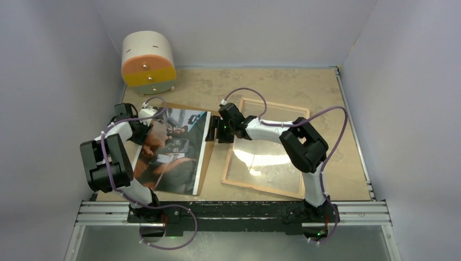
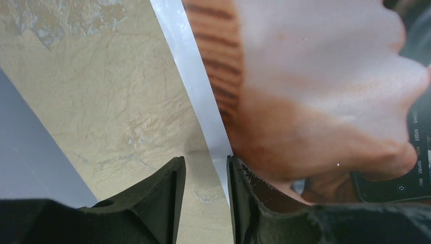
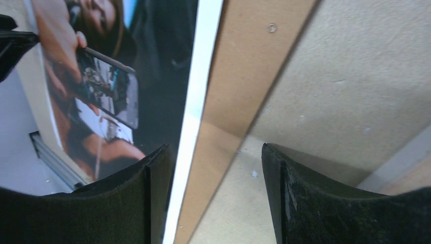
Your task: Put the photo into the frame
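The photo point(image 1: 176, 176), with white side borders, lies flat over a brown backing board point(image 1: 205, 163), whose strip shows along the photo's right side. To the right is the wooden frame point(image 1: 265, 189) with its clear pane. My left gripper is partly open at the photo's left border; one of its fingers point(image 2: 241, 188) overlaps the white edge in view. Partly open too, my right gripper hovers over the photo's right border point(image 3: 195, 96) and the board point(image 3: 228, 101). Neither gripper has anything between its fingers; whether they touch the photo I cannot tell.
A small drawer cabinet point(image 1: 148, 62) stands at the back left. Bare tabletop point(image 1: 337, 136) lies right of the frame, with more free room behind it. Grey walls enclose the left, back and right sides.
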